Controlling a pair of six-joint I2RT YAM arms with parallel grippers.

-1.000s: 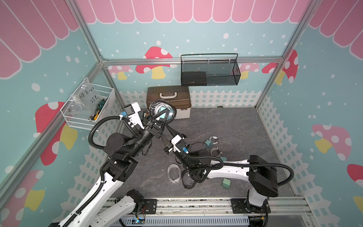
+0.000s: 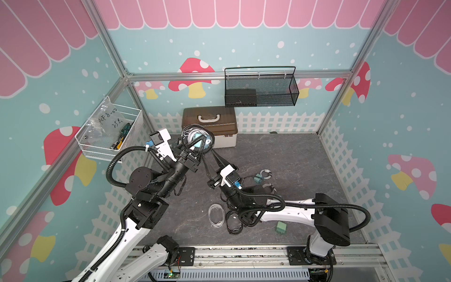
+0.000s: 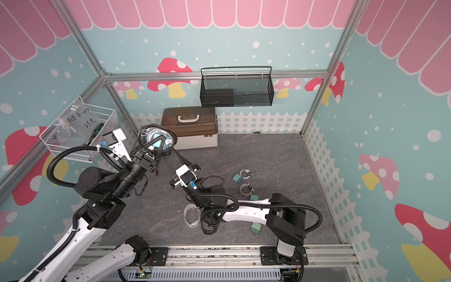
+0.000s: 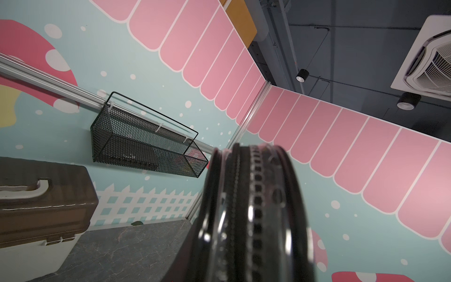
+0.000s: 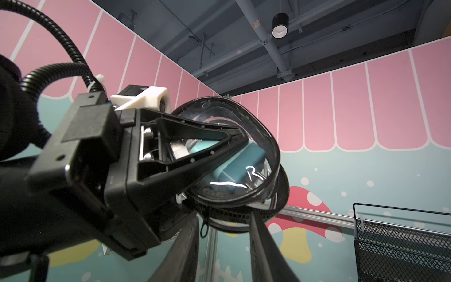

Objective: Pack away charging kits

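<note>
A round clear case (image 5: 258, 176) with a black zipped rim hangs in the air, a teal charger (image 5: 242, 162) and pale cable inside it. My left gripper is shut on the case. Edge-on, the zipped rim of this case (image 4: 256, 216) fills the middle of the left wrist view. A small zipper pull (image 5: 204, 229) dangles at its lower side. Just below the case, my right gripper has its fingers parted, one near the pull; nothing shows held between them. On the floor lie a pale cable coil (image 2: 216, 215), a dark cable coil (image 2: 234, 222) and teal chargers (image 3: 237, 178).
A brown-lidded toolbox (image 2: 211, 119) stands closed at the back, right behind the case. Black mesh basket (image 2: 277, 91) hangs on the back wall; a white wire basket (image 2: 110, 131) with tools is on the left. Floor at the back right is mostly clear.
Over the last second the left arm has shifted slightly left with the case. My right gripper has since drawn slightly right, away from the case, its fingers spread.
</note>
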